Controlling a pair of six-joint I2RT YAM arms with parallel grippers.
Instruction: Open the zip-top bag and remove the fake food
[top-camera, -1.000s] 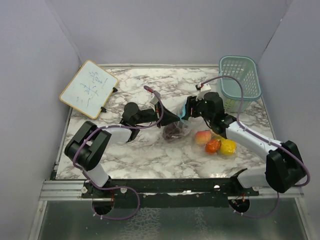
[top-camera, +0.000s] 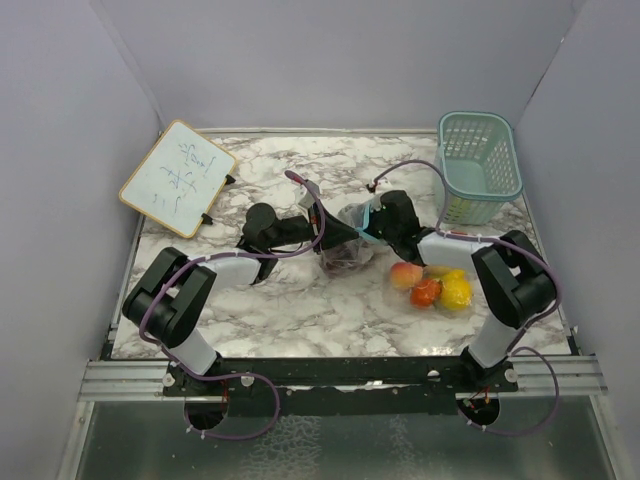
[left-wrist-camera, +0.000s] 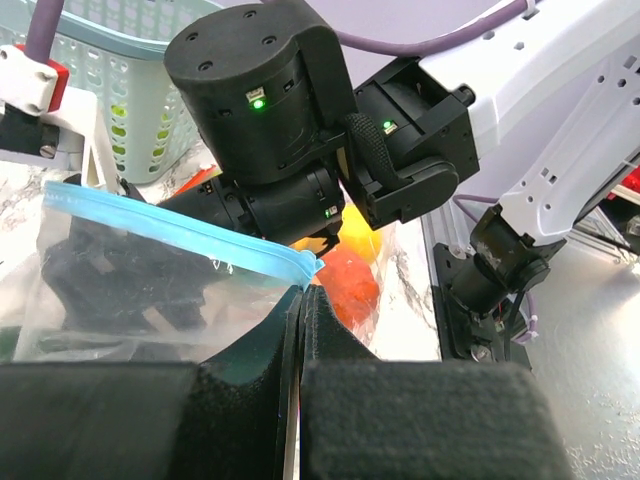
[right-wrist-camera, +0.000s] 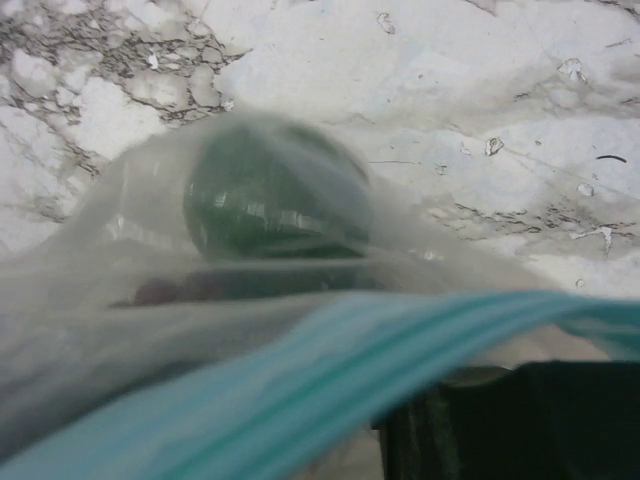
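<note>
The zip top bag (top-camera: 345, 255) lies between my grippers, its blue zip strip (left-wrist-camera: 180, 225) stretched across its top. My left gripper (top-camera: 355, 233) is shut at the zip strip's end, pinching it in the left wrist view. My right gripper (top-camera: 370, 225) is down at the bag's mouth behind the strip; whether it is open is hidden. In the right wrist view a round green item (right-wrist-camera: 275, 190) shows through the plastic, with the blue strip (right-wrist-camera: 330, 390) in front.
Fake food in clear plastic, a peach (top-camera: 405, 275), tomato (top-camera: 425, 293) and yellow pepper (top-camera: 455, 295), lies right of the bag. A basket (top-camera: 477, 130) stands back right, a whiteboard (top-camera: 178, 175) back left.
My right arm has moved inward, its gripper swinging to the bag's mouth and lower behind the zip strip. My left gripper has stayed nearly still.
</note>
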